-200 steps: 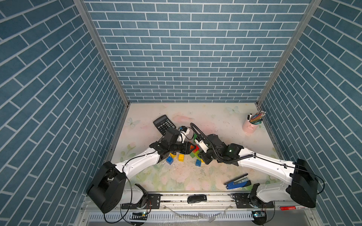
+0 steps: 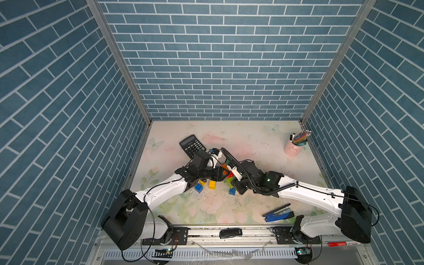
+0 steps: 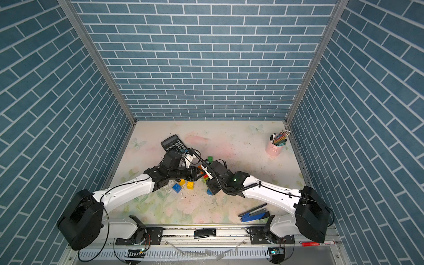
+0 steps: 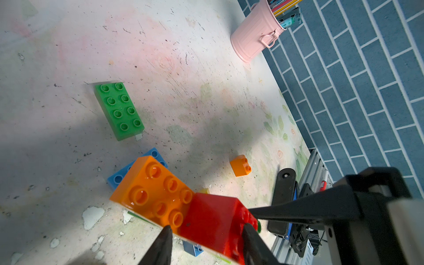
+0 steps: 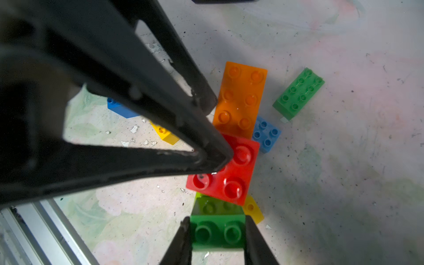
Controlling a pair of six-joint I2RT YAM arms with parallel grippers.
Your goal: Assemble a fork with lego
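Note:
My two grippers meet over the middle of the table. An orange eight-stud brick (image 4: 152, 190) joins a red brick (image 4: 209, 216) end to end, the red one between the fingers of my left gripper (image 2: 224, 173), whose grip I cannot judge. My right gripper is shut on a green brick (image 5: 217, 231), seen in the right wrist view just beside the red brick, black left-gripper fingers above it; whether green and red are joined is unclear.
Loose bricks lie below: a green one (image 5: 298, 92), a blue one (image 5: 265, 134), yellow ones (image 5: 165, 132) and a small orange one (image 4: 239, 165). A calculator (image 2: 192, 144) is behind, a pencil cup (image 2: 292, 148) back right, a stapler (image 2: 277, 214) front right.
My right gripper and its hanging cable have shifted slightly down and left toward the left gripper. The left arm is nearly unchanged.

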